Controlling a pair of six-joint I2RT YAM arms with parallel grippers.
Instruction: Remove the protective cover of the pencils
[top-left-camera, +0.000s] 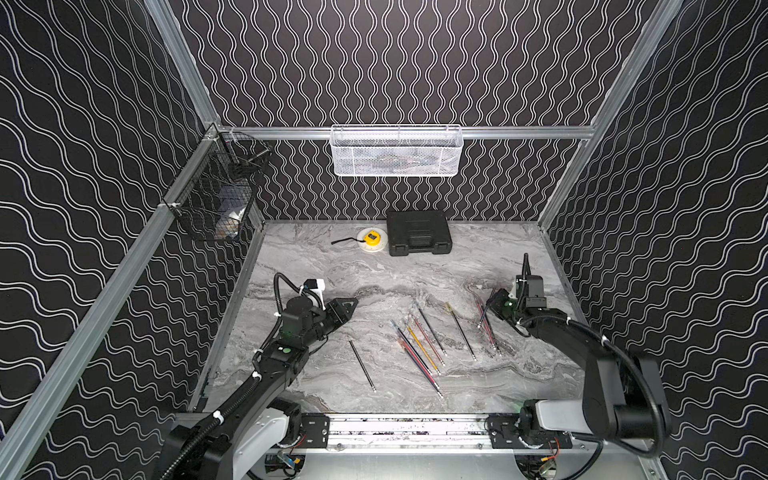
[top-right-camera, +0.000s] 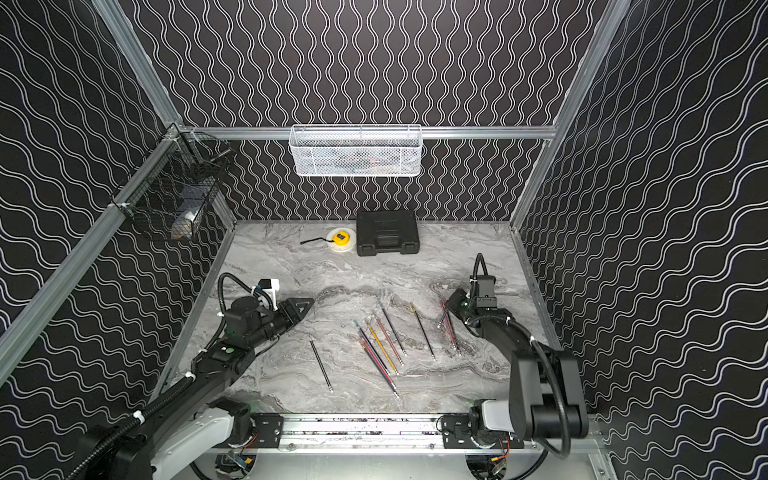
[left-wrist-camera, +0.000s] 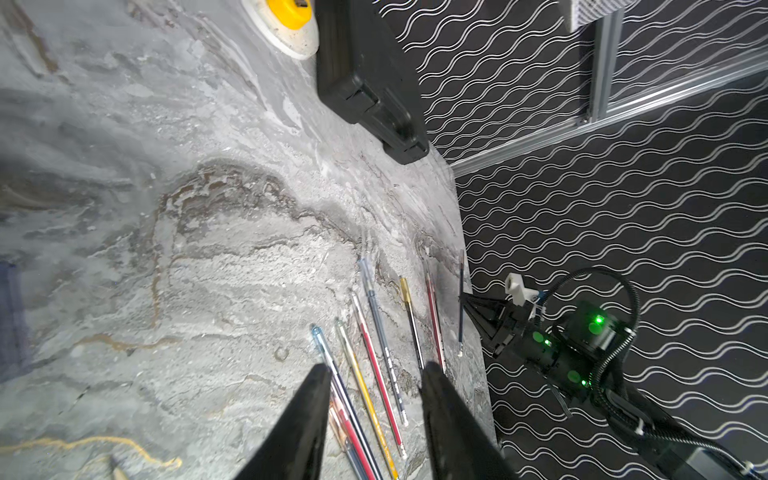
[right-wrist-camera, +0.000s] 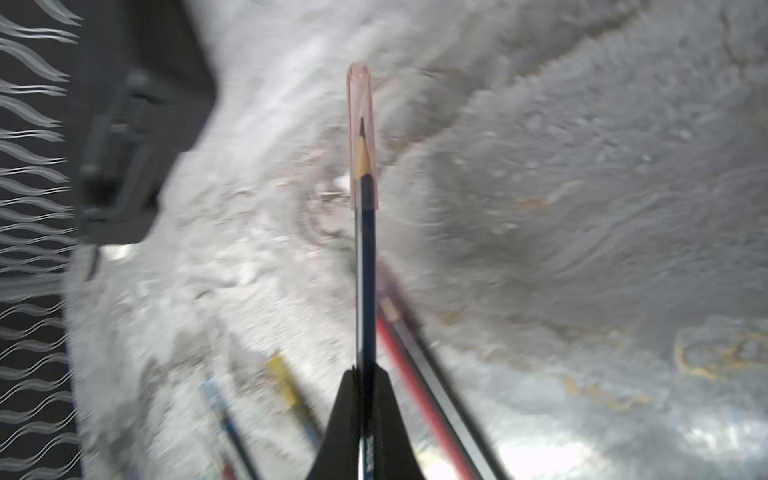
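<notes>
My right gripper is shut on a dark pencil (right-wrist-camera: 365, 264), held roughly level off the table at the right in the top views. A translucent pinkish cover (right-wrist-camera: 360, 80) sits over its sharpened tip. My left gripper is open and empty, raised at the left of the table (top-left-camera: 304, 248). Several pencils, many with coloured caps, lie in the middle and right, among them a yellow one (left-wrist-camera: 364, 392) and a yellow-capped black one (top-left-camera: 460, 328). A lone dark pencil (top-left-camera: 361, 364) lies nearer my left arm.
A black case (top-left-camera: 419, 232) and a yellow tape measure (top-left-camera: 372, 238) on a white round item stand at the back. A white mesh basket (top-left-camera: 396, 156) hangs on the back wall, a black wire basket (top-left-camera: 212, 200) on the left. The table's right back is clear.
</notes>
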